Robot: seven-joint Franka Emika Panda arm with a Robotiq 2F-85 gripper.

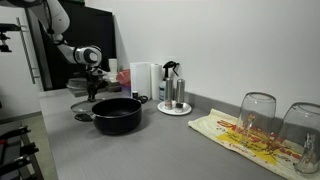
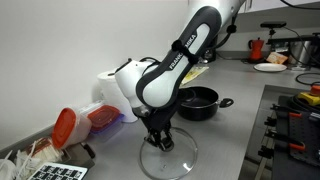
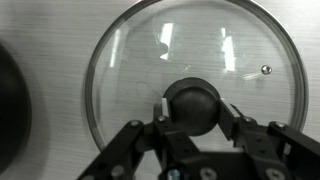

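Note:
A round glass lid [image 3: 130,75] with a metal rim and a black knob [image 3: 192,106] fills most of the wrist view. My gripper is shut on the knob, a finger on either side of it. In exterior view 2 the lid [image 2: 183,160] appears below the gripper [image 2: 160,142], close to the grey table; whether it touches the table I cannot tell. Beside it stands a black pot [image 1: 118,115], uncovered, with its dark wall [image 3: 10,105] at the left edge of the wrist view.
Behind the pot, a white plate [image 1: 174,109] carries bottles and grinders. Two upturned glass jars [image 1: 257,112] stand on a patterned cloth [image 1: 215,127] at the right. A red-lidded container [image 2: 72,128] and a paper towel roll sit near the arm. The table's front middle is clear.

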